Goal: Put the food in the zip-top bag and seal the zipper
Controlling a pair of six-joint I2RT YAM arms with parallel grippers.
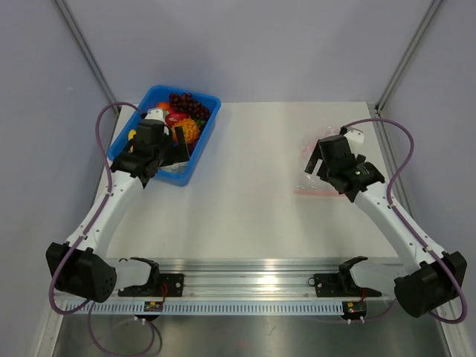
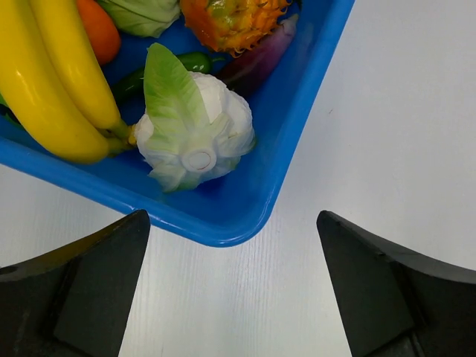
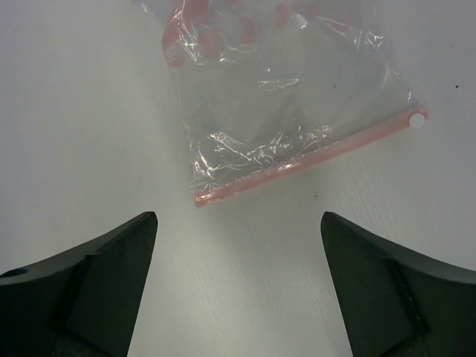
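Observation:
A blue bin (image 1: 199,149) (image 2: 303,97) holds mixed food: bananas (image 2: 52,89), a cauliflower (image 2: 227,130), an eggplant (image 2: 260,59), a spiky orange fruit (image 2: 230,18), grapes (image 1: 186,104) and more. My left gripper (image 1: 173,149) is open above the bin's near corner, nothing between its fingers. A clear zip top bag (image 1: 316,187) (image 3: 297,97) with a pink zipper strip lies flat on the right of the table. My right gripper (image 1: 322,167) hangs open above it, empty; I cannot tell whether the bag's zipper is open.
The middle and front of the white table (image 1: 238,193) are clear. A metal rail (image 1: 245,271) runs along the front edge, and metal frame bars stand at both sides.

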